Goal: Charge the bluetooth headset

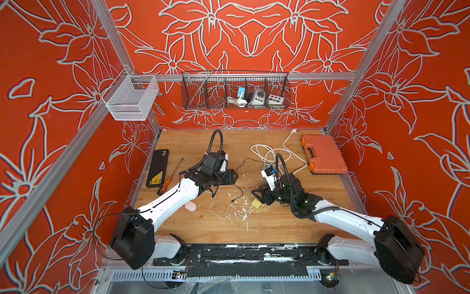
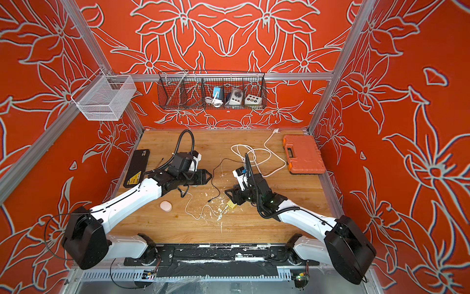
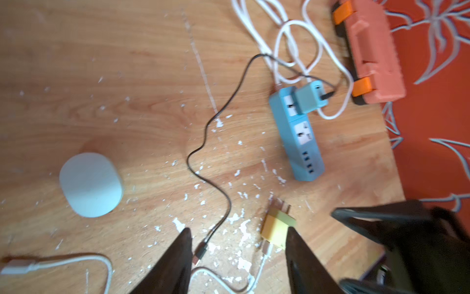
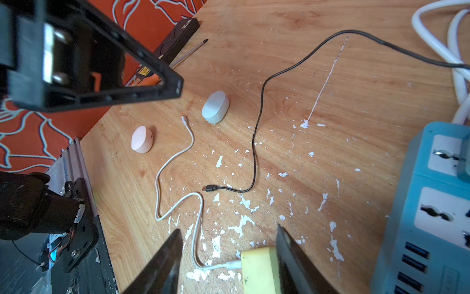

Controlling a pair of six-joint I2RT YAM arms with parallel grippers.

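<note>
A blue power strip point(image 3: 298, 142) carries a plug with a black cable point(image 4: 254, 147), whose free connector lies mid-table. A yellow cube-like charger point(image 3: 276, 227) on a white cable lies nearer the front; my right gripper hangs open just above it, nothing held. My left gripper is over the left-middle table, fingers apart and empty. A small white rounded case point(image 4: 215, 106) and a pink one point(image 4: 141, 139) lie at the left; I cannot tell which is the headset.
An orange toolbox point(image 1: 324, 154) sits back right. A black box point(image 1: 157, 168) and screwdriver point(image 1: 166, 183) lie far left. White cable coils point(image 1: 266, 149) lie at the back.
</note>
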